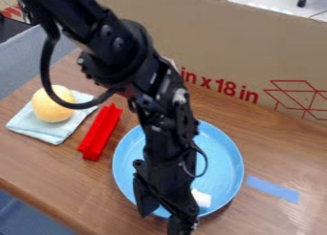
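The black gripper [163,208] is lowered over the near part of a light blue plate [225,160], its open fingers reaching down at the plate's front. A white item [201,199] on the plate shows just right of the fingers, mostly hidden by them. A red bar [99,133] lies on the wooden table left of the plate. A yellow round object [54,102] sits on a pale folded cloth [41,126] at the left.
A large cardboard box [255,48] stands along the back. A blue tape strip [272,189] is on the table right of the plate. The table's right side [281,153] is mostly clear.
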